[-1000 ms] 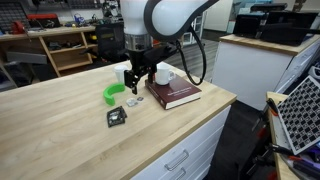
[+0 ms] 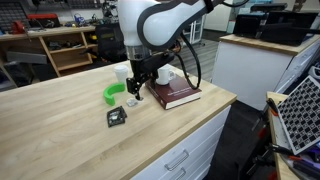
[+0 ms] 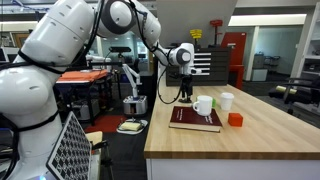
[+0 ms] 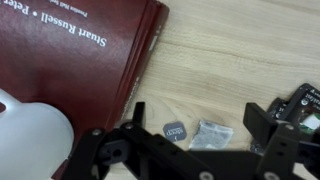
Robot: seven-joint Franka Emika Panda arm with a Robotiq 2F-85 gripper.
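My gripper is open above the wooden table, with nothing held between its fingers. In the wrist view a small grey square marked with print (image 4: 174, 131) and a pale, shiny packet (image 4: 211, 136) lie on the wood close to the fingers. Left of them rests a dark red book (image 4: 78, 48) with a white mug (image 4: 32, 140) on its cover. Black printed packets, one with a small green-and-white picture, lie to the right, partly behind a finger. From exterior view 1 the gripper (image 2: 134, 86) appears just behind the small flat pieces, left of the book (image 2: 173, 91).
A green ring-shaped object (image 2: 113, 93) and a white cup (image 2: 123, 72) stand farther back on the table. In exterior view 2 a red block (image 3: 236, 119) is at the right. The wooden surface (image 2: 50, 135) at left is bare.
The arm has shifted a little, with its gripper staying over about the same part of the table. Book, mug and small pieces look unmoved.
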